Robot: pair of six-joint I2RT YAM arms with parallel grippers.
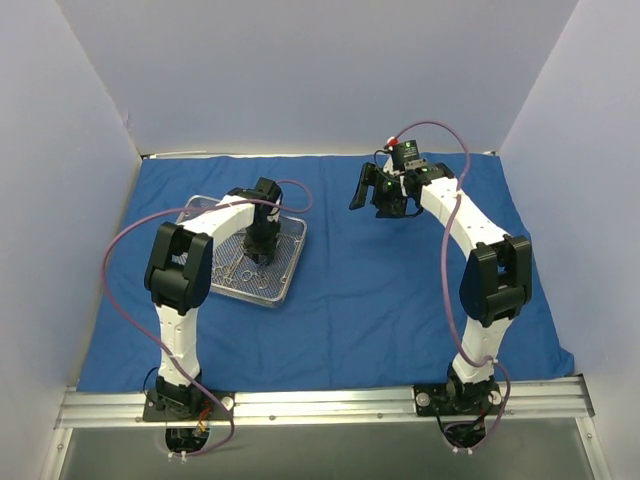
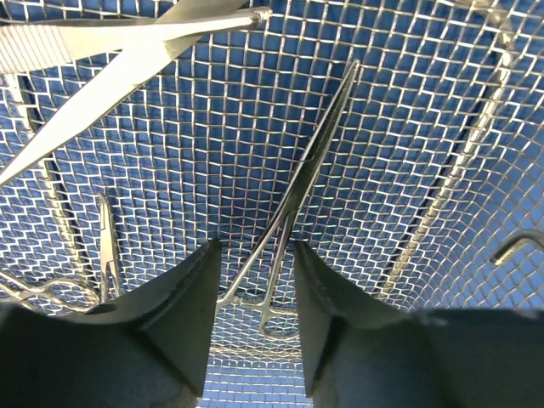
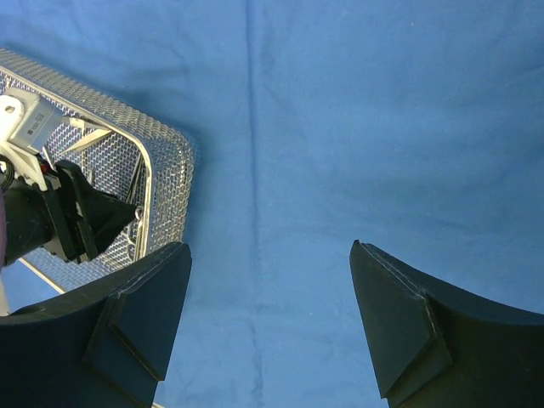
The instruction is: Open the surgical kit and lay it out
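Note:
A wire mesh basket holds several metal instruments at the left of the cloth. Down inside it, my left gripper is part open, its fingers on either side of a slim, long-jawed ring-handled instrument. The instrument's shanks run between the fingertips without visible contact on both sides; the ring ends are partly hidden. Tweezers lie at the upper left of the left wrist view, and a smaller ring-handled tool at its left. My right gripper stands open and empty above the bare cloth.
Blue cloth covers the table, clear across the middle and right. A hook-like metal end shows at the basket's right side. Purple tubing loops along the left arm. Walls stand at both sides and the back.

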